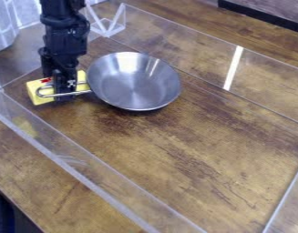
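My black gripper point(61, 77) reaches down at the left, over a yellow block point(39, 96) with a small red mark. A thin metal handle crosses the yellow block at the fingertips, and the gripper looks closed around that area; exactly what sits between the fingers is hard to make out. A steel pan or bowl point(134, 80) lies just right of the gripper.
A white cylindrical object point(2, 27) stands at the upper left. Clear plastic panels edge the wooden table point(200, 164). The right and lower middle of the table are clear.
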